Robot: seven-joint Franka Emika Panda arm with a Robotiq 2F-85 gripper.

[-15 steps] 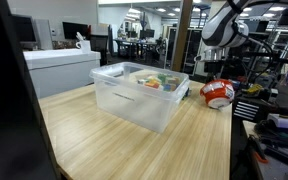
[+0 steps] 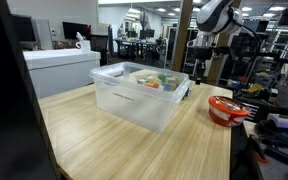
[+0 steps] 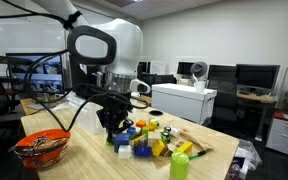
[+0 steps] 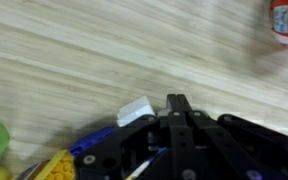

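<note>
My gripper is shut, with nothing showing between its fingertips. It points down over the table, close to a white block point(image 4: 136, 111) in the wrist view. Exterior view 2 has the gripper point(image 3: 111, 133) right of a red bowl point(image 3: 42, 150) and clear of it. That bowl point(image 2: 227, 110) rests on the table's right side in exterior view 1, apart from the gripper. Part of a red object point(image 4: 287, 18), seemingly the bowl, enters the wrist view at upper right.
Several colored blocks lie beside the gripper, among them a yellow block point(image 3: 161, 149). A green cylinder point(image 3: 179, 166) stands nearer the camera. The clear plastic bin point(image 2: 134, 101) stands behind the open stretch of wooden table point(image 2: 114, 145).
The bowl was raised and tilted at the gripper a second ago, and now sits flat on the table. My gripper has since moved up and left, away from it.
</note>
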